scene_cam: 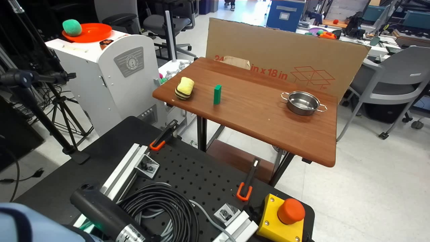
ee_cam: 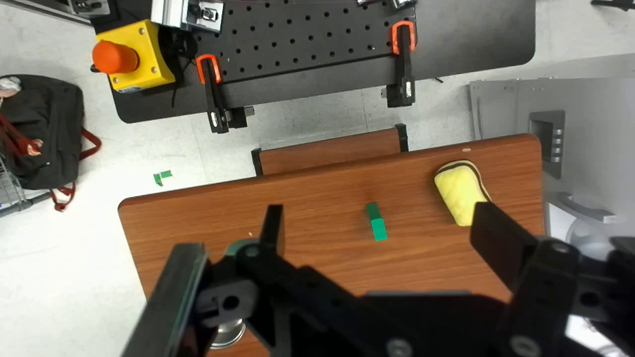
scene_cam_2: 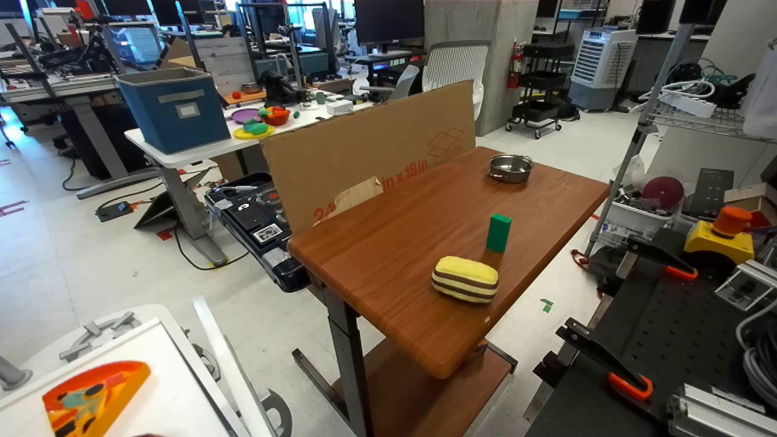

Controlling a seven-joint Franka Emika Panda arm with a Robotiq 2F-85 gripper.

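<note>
On the brown table (scene_cam: 250, 117) a green block (scene_cam: 217, 94) stands upright, with a yellow plush with dark stripes (scene_cam: 184, 88) to its left in exterior view 1. A small steel pot (scene_cam: 303, 103) with two handles sits toward the table's other end and looks empty. From the wrist view my gripper is above the table with its fingers wide open; the green block shows far below, between the fingers. One finger covers a corner of the plush (ee_cam: 459, 193), and the other side of the gripper hides most of the pot (ee_cam: 228, 333). Neither exterior view shows the gripper.
A cardboard sheet (scene_cam: 266, 52) stands along the table's far edge. Beyond the near edge, across a gap, is a black perforated bench (scene_cam: 189, 169) with orange-tipped clamps and a yellow box with a red button (scene_cam: 282, 217). The middle of the table is clear.
</note>
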